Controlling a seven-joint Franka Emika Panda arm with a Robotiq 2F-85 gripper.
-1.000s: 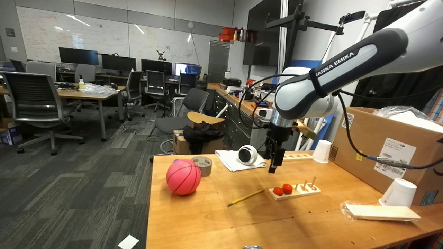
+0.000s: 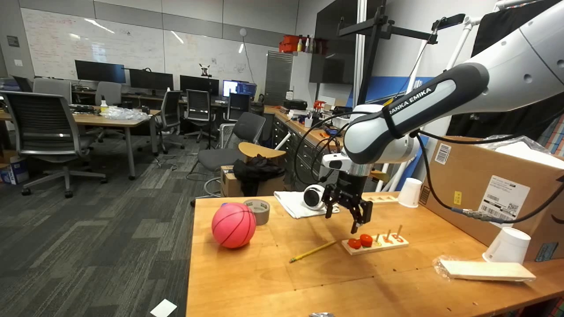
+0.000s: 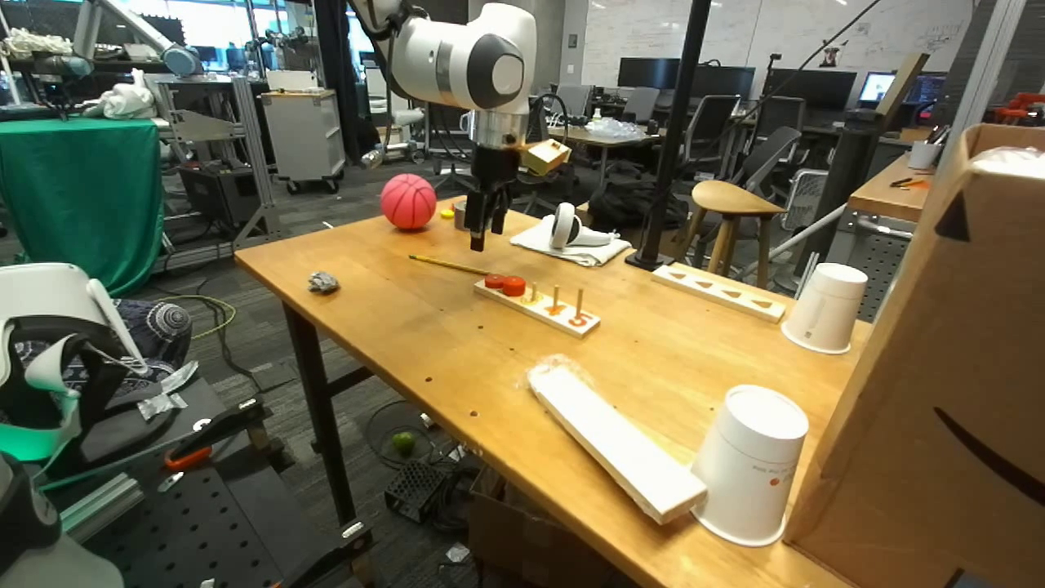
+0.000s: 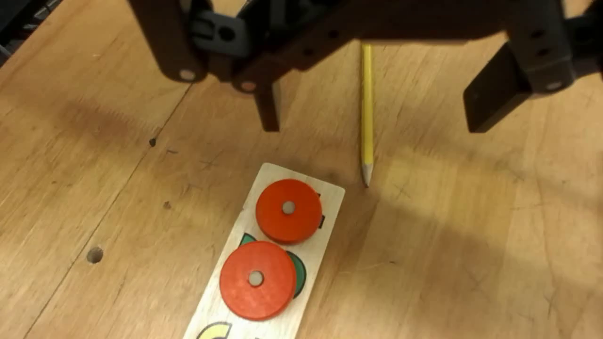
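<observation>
My gripper hangs open above the table, its fingers apart and nothing held between them. Below it lies a pale wooden counting board with upright pegs. Red discs sit on the two pegs at one end: the end disc and its neighbour. Several other pegs are bare, with painted numbers beside them. A yellow pencil lies flat near the board's disc end. In the wrist view it runs through the gap between the fingertips, well beneath them.
A pink ball and a tape roll stand at the far left. A white cloth carries a white-and-black device. White cups, a wrapped plank and a large cardboard box occupy the other side. Bare table surrounds the pencil.
The gripper has turned, so its two fingers now show spread apart in exterior view 1. The arm has shifted slightly left and its fingertips sit a little lower. Table objects have not moved.
</observation>
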